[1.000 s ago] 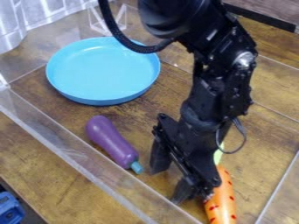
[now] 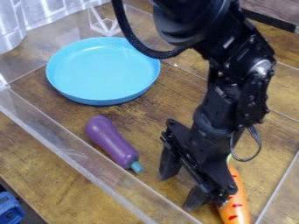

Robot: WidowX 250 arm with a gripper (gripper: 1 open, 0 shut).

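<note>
My black gripper (image 2: 187,179) is low over the wooden table at the centre right, fingertips near the tabletop; whether it is open or shut is hard to tell. An orange toy carrot (image 2: 233,205) lies at its right, partly hidden behind it. A purple toy eggplant (image 2: 108,138) with a teal tip lies to the left of the gripper. A blue plate (image 2: 103,68) sits at the upper left.
A clear plastic wall runs diagonally across the lower left, with a blue object (image 2: 7,210) beyond it. The wooden table (image 2: 128,22) has bare room around the plate.
Compared with a second ago, my gripper has shifted slightly to the right, and the carrot appears a little further right. The eggplant and plate have not moved.
</note>
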